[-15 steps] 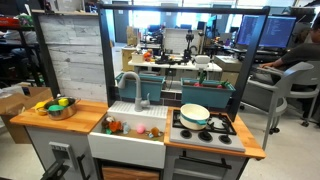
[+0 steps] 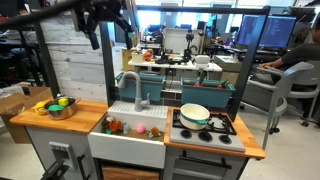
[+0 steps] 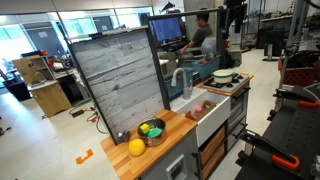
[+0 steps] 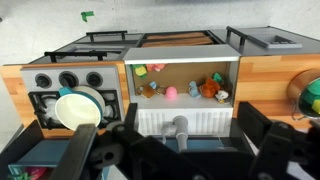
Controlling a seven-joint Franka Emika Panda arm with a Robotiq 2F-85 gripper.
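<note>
High over the counter, my gripper (image 2: 111,38) stands open at the upper left, above and to the left of the sink. In the wrist view its dark fingers (image 4: 248,122) are wide apart, with nothing seen held between them. A white sink (image 4: 185,112) lies below, holding a pink ball (image 4: 170,93), an orange toy (image 4: 209,88) and several other small toys. A cream and teal pot (image 2: 195,115) rests on the stove (image 2: 215,137). At the counter's left end sits a metal bowl (image 3: 152,132) with yellow and green items inside, and a yellow item (image 3: 136,147) lies beside it.
A tall faucet (image 2: 135,84) rises behind the sink. Dark posts and a top bar (image 2: 190,9) frame the counter's rear, with a wood-plank panel (image 3: 120,75) at left. Teal bins (image 2: 204,94) hang behind. Bare wooden counter (image 2: 90,112) shows between bowl and sink.
The arm and gripper have come into exterior view 1 at the upper left; they were out of sight about a second ago. The pot, bowl and sink toys look unmoved.
</note>
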